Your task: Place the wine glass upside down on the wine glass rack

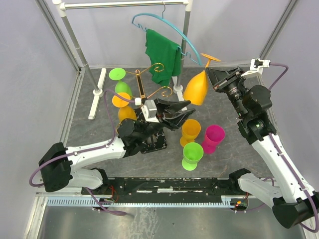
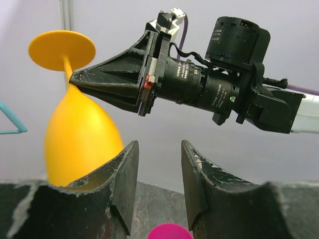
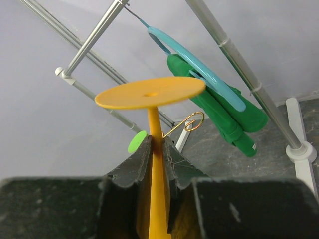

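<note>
An orange wine glass (image 1: 196, 89) hangs upside down, foot up, with my right gripper (image 1: 207, 69) shut on its stem; in the right wrist view the stem (image 3: 155, 124) runs between the fingertips. My left gripper stands open just below and left of that glass, nothing between its fingers. The wine glass rack (image 1: 141, 84) with gold curled arms is at the centre, partly hidden by my left arm; green and orange glasses hang upside down on its left side.
Orange (image 1: 191, 130), pink (image 1: 214, 137) and green (image 1: 192, 155) glasses stand at the front right. Behind are a rail with a blue hanger (image 1: 172, 25) and a green cloth (image 1: 162, 55).
</note>
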